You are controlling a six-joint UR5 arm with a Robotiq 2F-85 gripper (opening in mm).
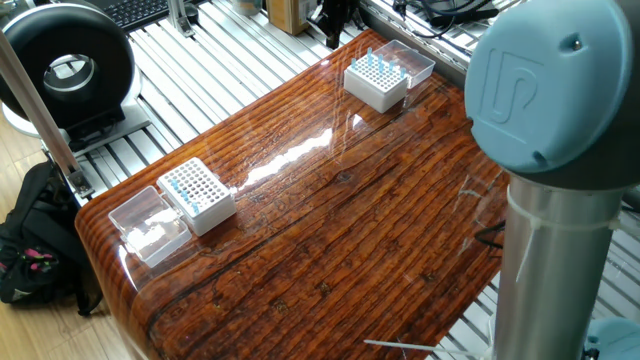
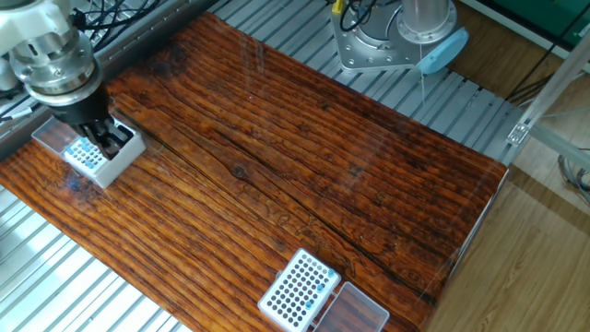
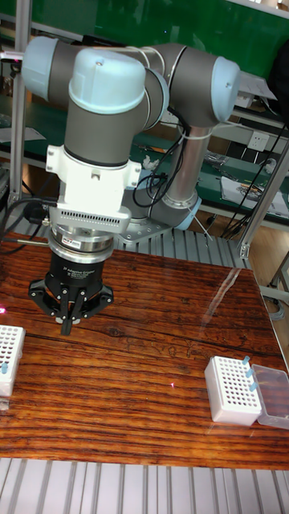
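My black gripper (image 3: 67, 327) points down at the end of the arm. In exterior view 2 its fingers (image 2: 109, 151) overlap the left white tip rack (image 2: 118, 168), but exterior view 3 shows the gripper beside that rack (image 3: 9, 352). Its fingertips look close together; whether they touch or hold anything is unclear. Several blue tips (image 1: 369, 55) stand upright in this rack (image 1: 376, 93), seen at the top in exterior view 1. A second white rack (image 1: 212, 213), also holding blue tips (image 1: 180, 190), stands at the table's other end.
Clear open lids (image 1: 408, 62) (image 1: 150, 225) lie beside the racks. The glossy wooden table (image 2: 277, 138) is bare between them. Behind it stands the arm's base (image 2: 373, 41); cables (image 2: 111, 14) lie near the far-left corner.
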